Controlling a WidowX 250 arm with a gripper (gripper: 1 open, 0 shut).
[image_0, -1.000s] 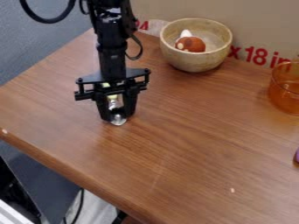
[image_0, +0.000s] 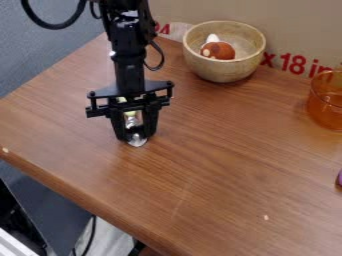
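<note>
My black gripper (image_0: 132, 125) is lowered to the wooden table (image_0: 214, 180), left of centre. A shiny silver object (image_0: 135, 139), with some pale yellow above it, sits at its fingers, mostly hidden by them. I cannot tell whether the fingers are closed on it or just around it.
A beige bowl (image_0: 218, 65) holding a brown round item and something white stands at the back. An orange translucent container (image_0: 325, 105) is at the right edge, with a small purple thing (image_0: 338, 178) below it. The table's middle and front are clear; its left edge drops off.
</note>
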